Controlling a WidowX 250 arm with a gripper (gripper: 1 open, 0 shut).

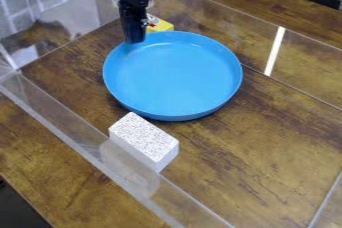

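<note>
The black gripper (135, 32) hangs low at the top of the camera view, just behind the far left rim of a large round blue plate (173, 74). It is shut, with nothing visible between its fingers, though its tips are small and dark. A yellow object (158, 23) lies behind the plate, partly hidden by the gripper.
A white speckled block (143, 142) lies in front of the plate. Clear panels edge the wooden surface (254, 157) on the left and at the back, and a white strip (275, 50) is at the right. Bare wood lies to the right of the plate.
</note>
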